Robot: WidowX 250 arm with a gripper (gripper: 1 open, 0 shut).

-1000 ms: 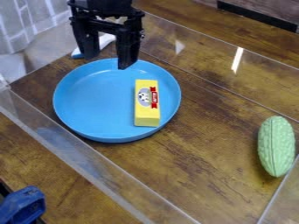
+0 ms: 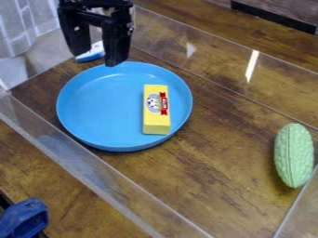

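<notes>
A black gripper (image 2: 97, 54) hangs at the top left, above the far rim of a round blue plate (image 2: 93, 112), its fingers apart with nothing seen between them. A yellow box (image 2: 155, 119) with a red and white label lies on the right part of the plate. A pale green corn-shaped vegetable (image 2: 293, 153) lies on the wooden table at the right.
A small blue and white object (image 2: 89, 56), partly hidden, lies behind the gripper. Another blue object (image 2: 20, 218) is at the lower left corner. The wooden table (image 2: 218, 102) is clear between plate and vegetable.
The gripper has moved a little to the left and slightly upward in the view. The plate, box and vegetable have not moved.
</notes>
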